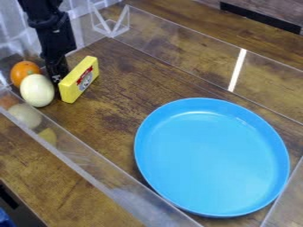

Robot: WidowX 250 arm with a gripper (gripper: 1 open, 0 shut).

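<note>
My gripper (55, 66) is low in the back left corner, dark and shut, its tips partly hidden among an orange ball-like object (25, 72), a white egg (37, 91) and a yellow box (80, 80). I see nothing clearly held between its fingers. The egg sits in front of the orange one, the box to their right.
A large blue plate (211, 156) fills the right front of the wooden table. Clear walls line the left and back. The middle of the table is bare.
</note>
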